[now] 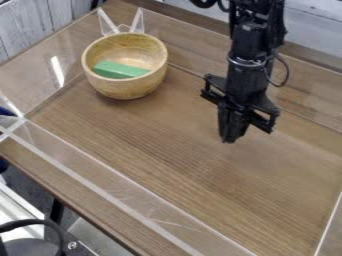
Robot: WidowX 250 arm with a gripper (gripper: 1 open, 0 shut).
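My gripper [233, 127], black, hangs at the centre right just over the bare wooden table [160, 190], shut with nothing visible between its fingers. A wooden bowl [142, 78] holding a green block [120, 68] stands to its upper left, apart from it.
A clear plastic object with two points [126, 22] is behind the bowl. A blue object [7, 125] sits at the left edge, and black cables [27, 235] lie at the lower left. The front and right of the table are clear.
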